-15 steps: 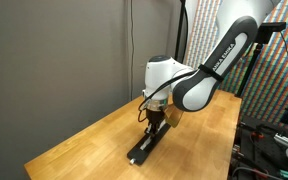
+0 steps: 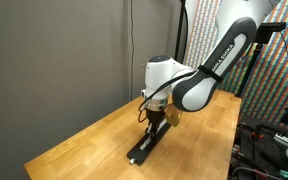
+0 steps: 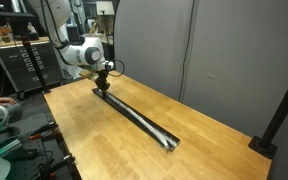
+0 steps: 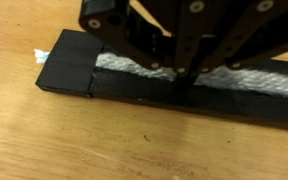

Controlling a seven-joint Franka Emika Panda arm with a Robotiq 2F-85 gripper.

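A long black channel (image 3: 124, 108) lies on the wooden table, with a pale braided rope (image 4: 264, 80) running along its inside. Over one end of the channel, my gripper points down with its fingers together. The fingertips appear dark against the channel's dark wall, right beside the rope, and nothing can be made out between them. Exterior view 1 has the arm's white and black body standing over the channel (image 2: 142, 153), hiding its far part. In exterior view 2 the gripper is small and close to the channel's far end.
Bare wooden table (image 3: 94, 135) spreads on both sides of the channel. A small white-blue tip of the rope sticks out of the channel's end. A grey partition (image 2: 64, 70) rises behind the table, and a black post (image 3: 269, 130) stands at the right.
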